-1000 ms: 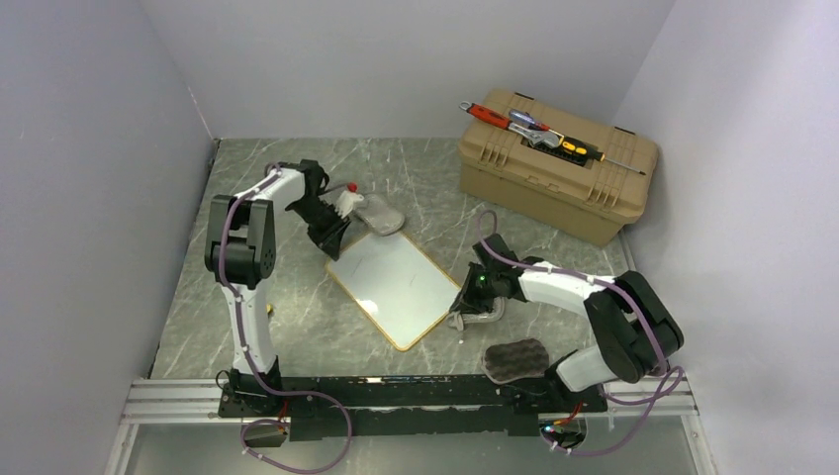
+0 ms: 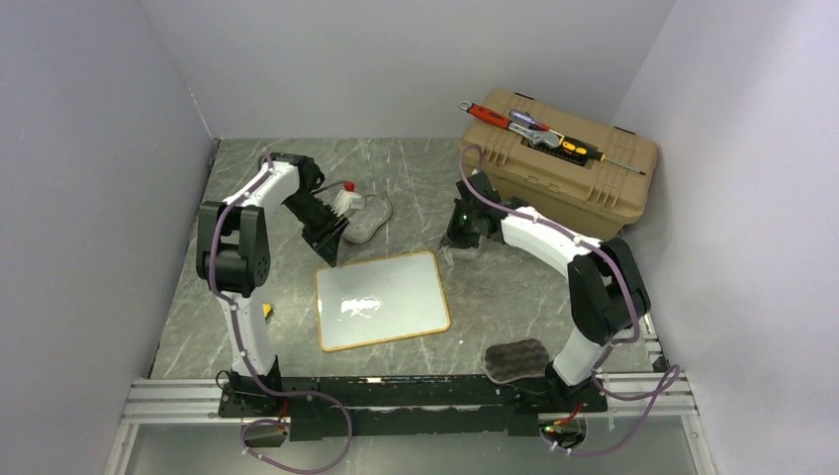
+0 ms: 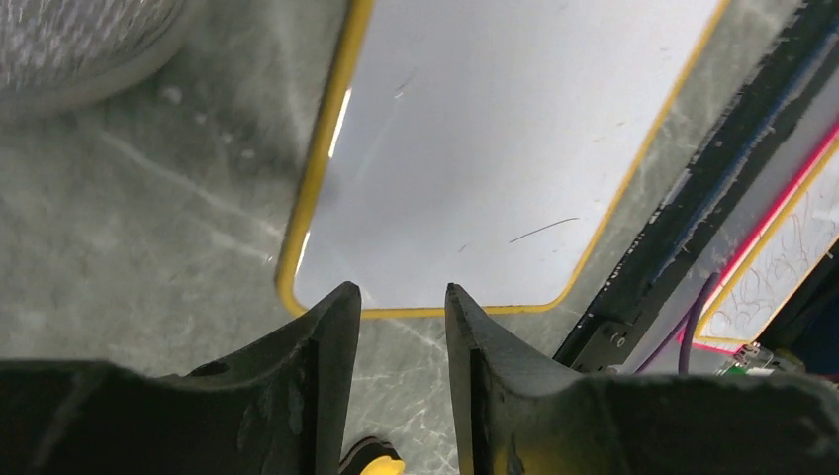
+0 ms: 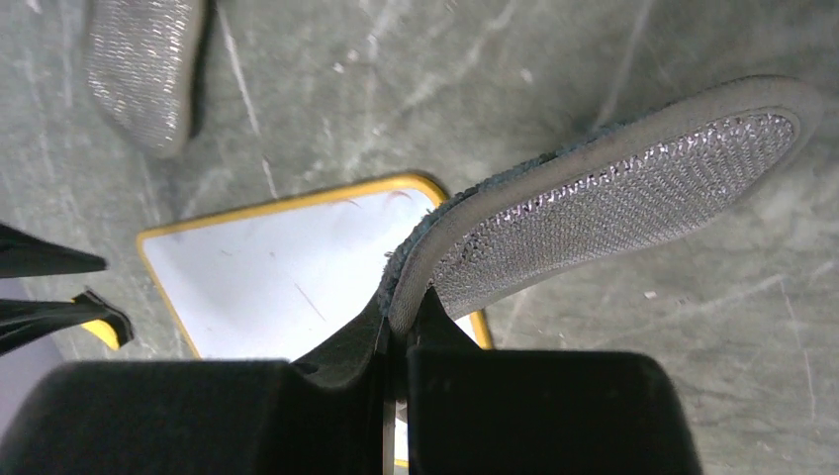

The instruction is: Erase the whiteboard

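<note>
The whiteboard (image 2: 391, 307), white with a yellow frame, lies on the grey marbled table. A few short dark marks show on its surface (image 3: 475, 168) in the left wrist view. My left gripper is above the board's far left corner, fingers apart and nothing between them. By the board's right edge, my right gripper is shut on the end of a grey textured pad (image 4: 623, 198), which sticks out to the right. Most of that pad is hidden under the arm in the top view.
A second grey pad (image 2: 368, 219) lies behind the board, and a dark pad (image 2: 515, 361) near the front right. A tan case (image 2: 554, 178) with tools on top fills the back right. A small yellow-and-black item (image 3: 381, 460) lies left of the board.
The whiteboard has turned from slanted to nearly square with the table. My right gripper moved away with its pad.
</note>
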